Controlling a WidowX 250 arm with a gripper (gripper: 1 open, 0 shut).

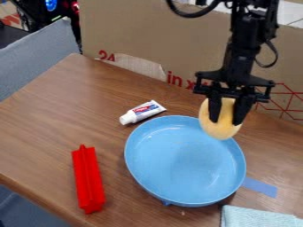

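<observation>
My black gripper point(228, 105) is shut on a pale yellow, rounded object point(219, 122), held over the back right part of the blue plate point(178, 164). Whether that object touches the plate is unclear. A white tube with red and blue print point(142, 112) lies behind the plate on the left. A red oblong object point(88, 179) lies on the wooden table point(53, 133) to the left of the plate.
A cardboard panel point(142, 44) stands along the back. A grey padded edge point(35, 62) borders the table at the left. A light cloth point(260, 218) lies at the front right. The back left part of the table is clear.
</observation>
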